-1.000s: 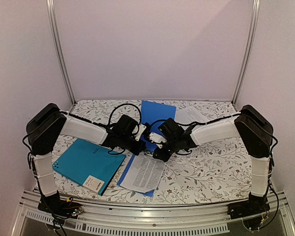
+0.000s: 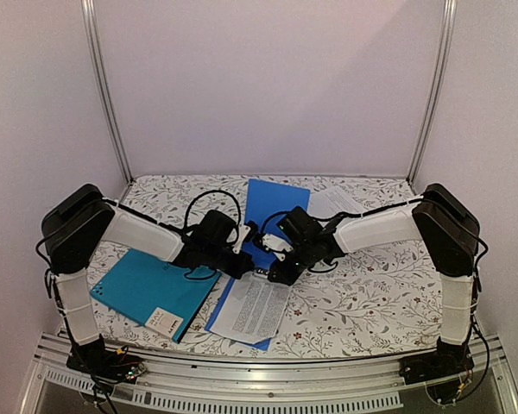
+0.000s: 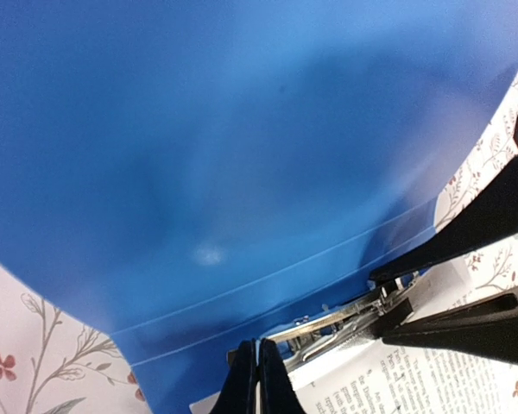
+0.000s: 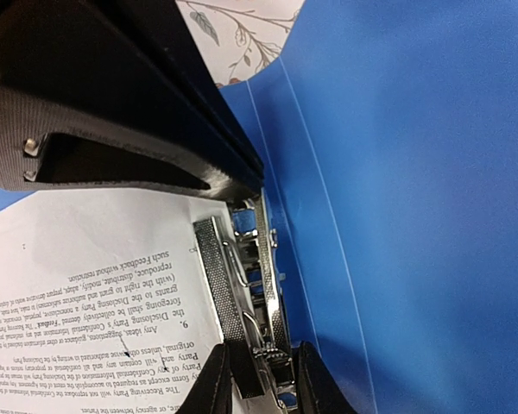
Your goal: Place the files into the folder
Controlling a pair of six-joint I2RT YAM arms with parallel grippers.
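Observation:
An open blue folder (image 2: 276,194) lies mid-table, printed pages (image 2: 252,306) on its near half. Its metal clip (image 3: 328,328) runs along the pages' top edge. My left gripper is shut at the clip's left part, nothing clear between its fingers. In the left wrist view, my right gripper's two black fingers straddle the clip's other end. My right gripper is low on the clip in its own wrist view, fingertips part open around the metal; whether it grips is unclear.
A teal folder (image 2: 155,289) with a white label lies front left. More white paper (image 2: 332,198) lies at the back right, partly behind my right arm. The front right of the patterned table is clear.
My left arm has shifted slightly toward the front of the table. The right arm is nearly still.

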